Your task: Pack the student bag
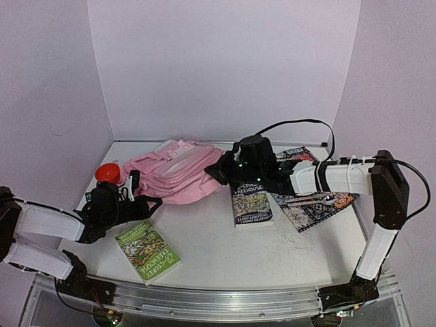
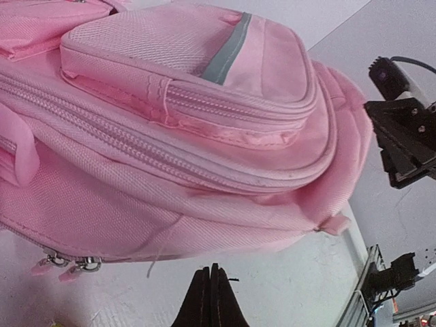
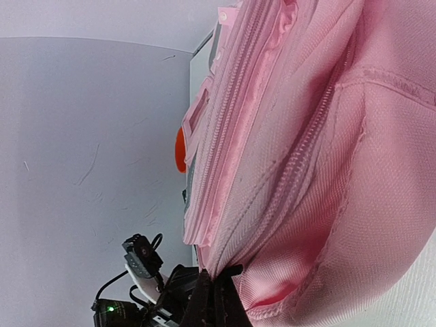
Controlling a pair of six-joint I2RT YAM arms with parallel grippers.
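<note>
The pink bag lies on its side at the back left of the table. Its two metal zipper pulls hang from the lower seam in the left wrist view, left of my left gripper. That gripper is shut, its fingertips together with nothing between them, just below the bag's lower edge. At the bag's right end, my right gripper is shut on a pinch of pink fabric near a zipper. From above, the left gripper points at the bag's front edge.
A green book lies at the front left. Another book sits under the right arm, beside a patterned cloth. An orange-red bowl stands left of the bag. The front middle of the table is clear.
</note>
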